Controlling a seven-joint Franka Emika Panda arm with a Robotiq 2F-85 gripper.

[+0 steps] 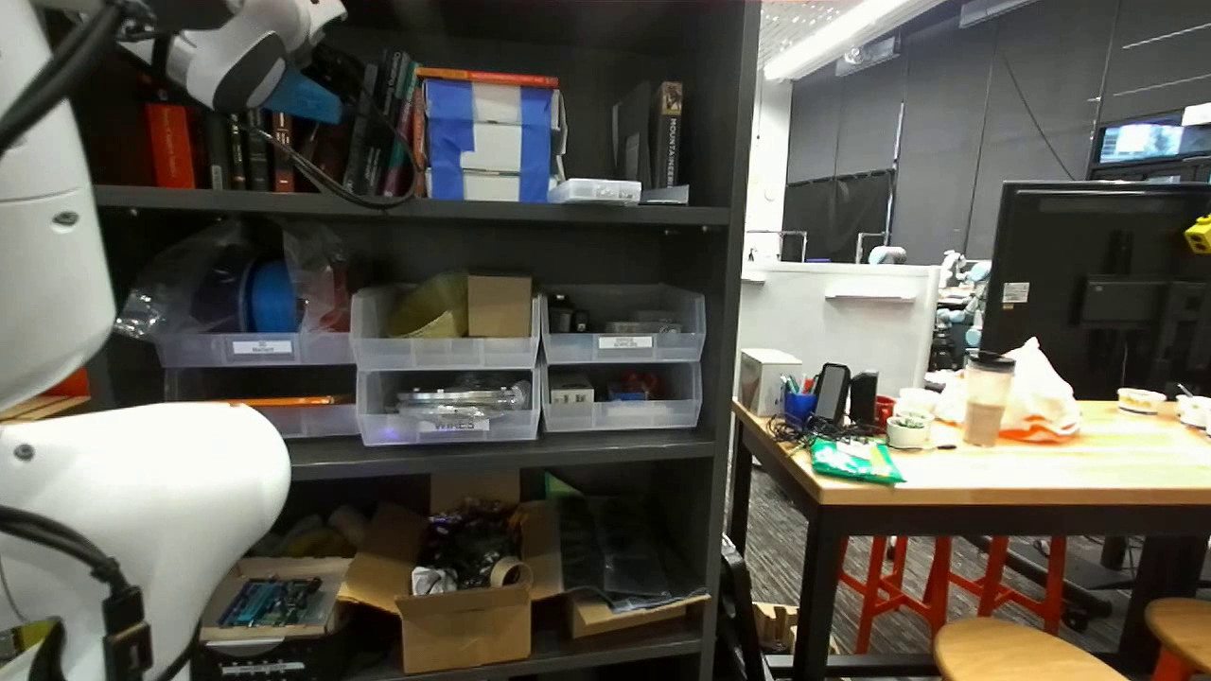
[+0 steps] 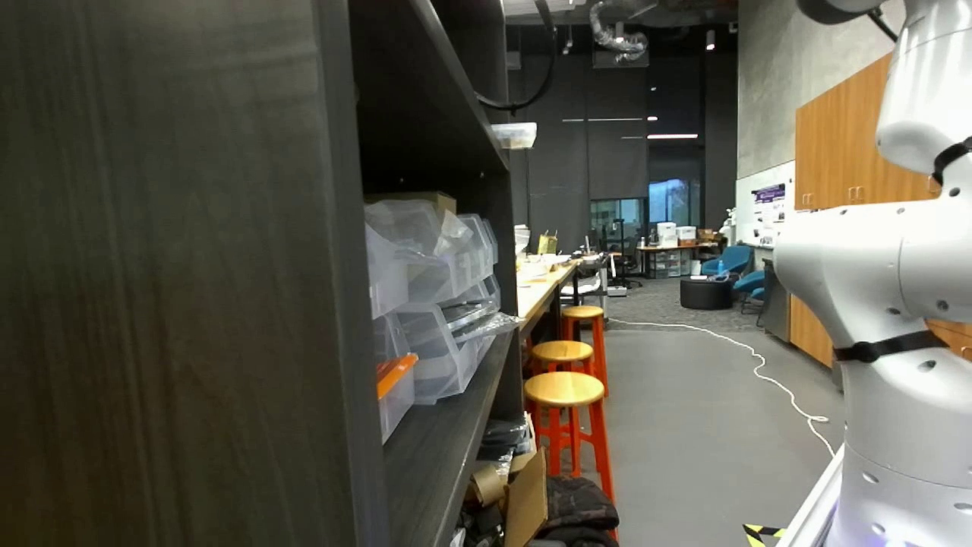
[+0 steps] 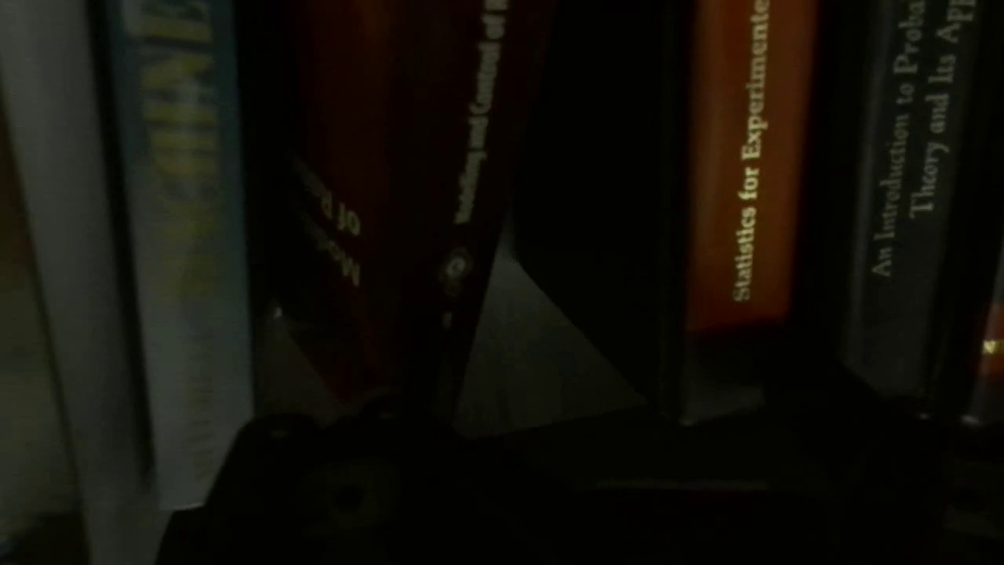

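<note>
On the upper shelf, a leaning red book titled Modeling and Control [image 3: 376, 188] stands in the left half of the dark wrist view. An orange book, Statistics for Experimenters [image 3: 748, 169], is upright to its right, with a dark gap between. My gripper is a black shape low in the wrist view, in front of the books, its fingers apart; no held object shows. Its outline is mostly lost in shadow. In exterior view 1 the blue wrist part [image 1: 304, 96] is before the book row, and the fingertips cannot be made out.
A grey-blue book [image 3: 193, 282] is left of the red one, and a dark probability book [image 3: 903, 188] at right. Blue-and-white boxes [image 1: 490, 142] fill the shelf's middle. Clear bins [image 1: 446, 403] sit below. Right of the boxes, the shelf has some free room.
</note>
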